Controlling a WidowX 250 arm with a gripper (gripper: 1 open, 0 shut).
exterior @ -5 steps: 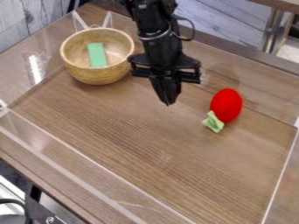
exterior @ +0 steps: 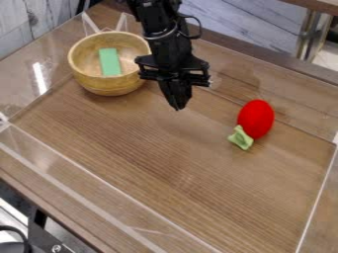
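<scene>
My black gripper [exterior: 177, 95] hangs over the wooden table [exterior: 158, 188], just right of a tan bowl [exterior: 123, 82]. It is shut, and I see nothing between its fingers. In the bowl lies a mint-green block [exterior: 110, 60]. At the right lie a red oval object [exterior: 255, 119] and a small light-green piece [exterior: 240, 137] below it.
The front and middle of the table are clear. A pale ledge [exterior: 282, 8] runs along the back right, and a black cable lies at the lower left edge.
The arm has shifted left, toward the bowl, from where it was a second ago. The bowl, red object and green pieces look unmoved.
</scene>
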